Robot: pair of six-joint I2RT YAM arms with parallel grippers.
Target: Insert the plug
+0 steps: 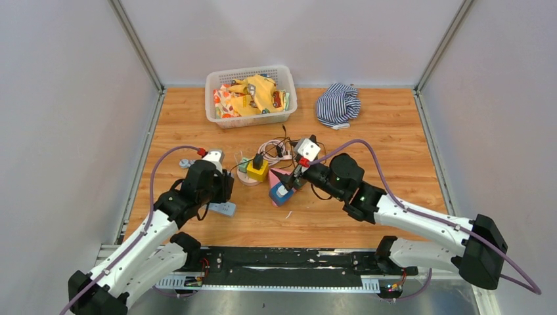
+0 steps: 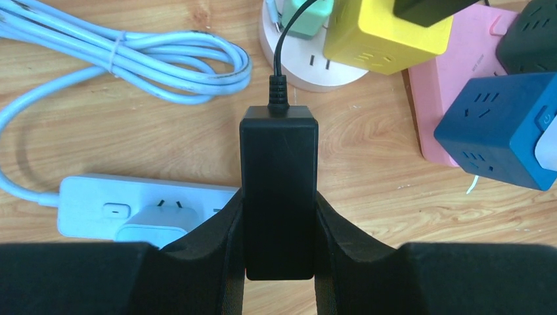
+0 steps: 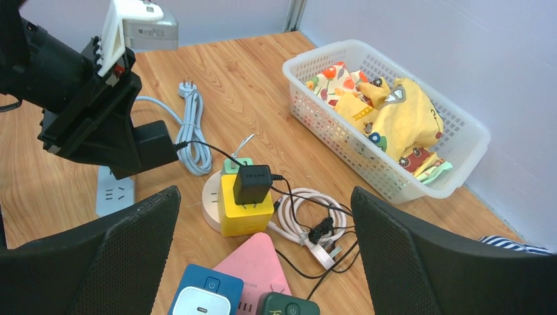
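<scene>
In the left wrist view a black plug adapter [image 2: 278, 190] with a thin cord is clamped between the fingers of my left gripper. In the right wrist view this adapter [image 3: 155, 144] hangs above the table. A light blue power strip [image 2: 141, 203] lies below it, partly hidden by the fingers, with a bundled blue cable. My right gripper stands open and empty, above the socket blocks. A second black adapter [image 3: 252, 184] sits on the yellow cube [image 3: 244, 216]; a blue cube [image 3: 207, 292] rests on the pink block [image 3: 256, 266].
A white round base [image 2: 315, 65] carries the yellow cube and a green plug [image 2: 307, 16]. A coiled white cable [image 3: 305, 213] lies close by. At the back stand a white basket [image 1: 213, 118] of cloths and a striped cloth [image 1: 339, 105]. The front right table is clear.
</scene>
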